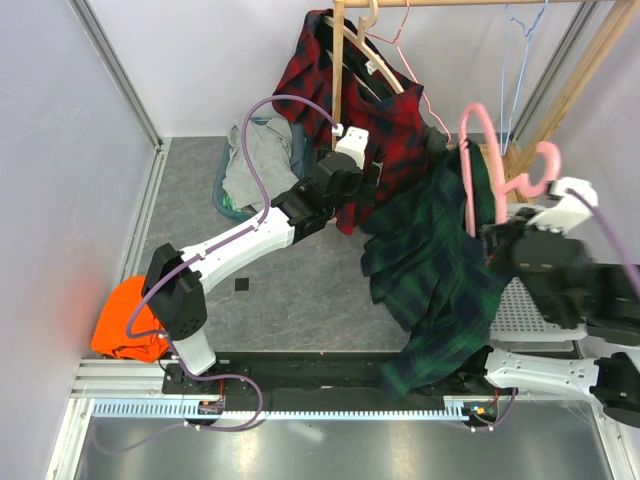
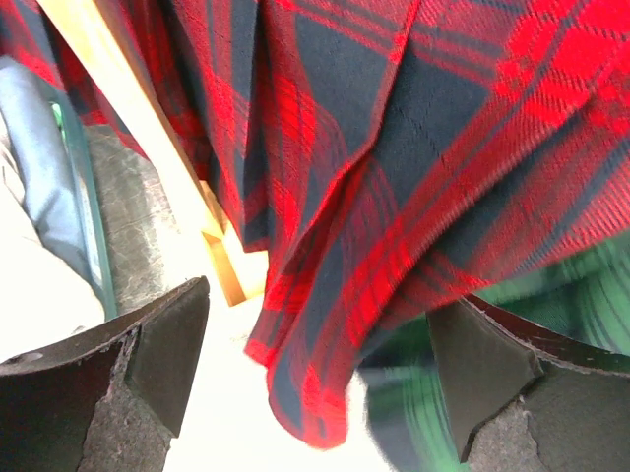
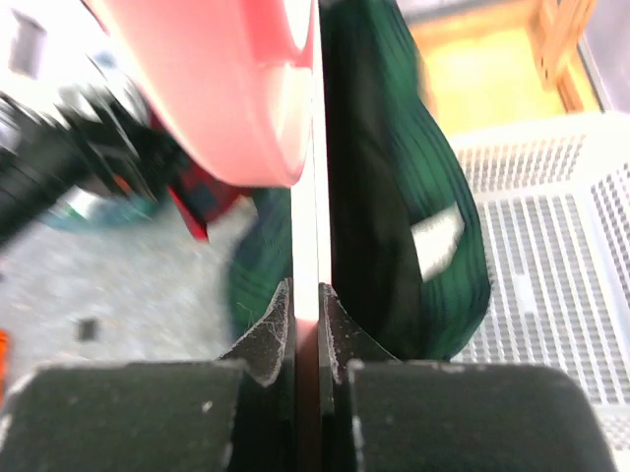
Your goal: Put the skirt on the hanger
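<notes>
My right gripper is shut on a pink hanger [image 3: 310,216], raised at the right. The green plaid skirt [image 1: 420,270] hangs from that hanger, dangling toward the front. My left gripper stands open beside the red plaid garment [image 1: 395,120], whose cloth fills much of the left wrist view between and above the fingers. That garment hangs on the wooden rack [image 1: 480,3], along with wooden, pink and blue hangers.
A white perforated basket [image 1: 525,320] sits at the right, partly under the right arm. A blue basin with grey cloth [image 1: 255,170] stands at back left. An orange cloth [image 1: 125,315] lies at front left. A small black square lies on the middle-left floor.
</notes>
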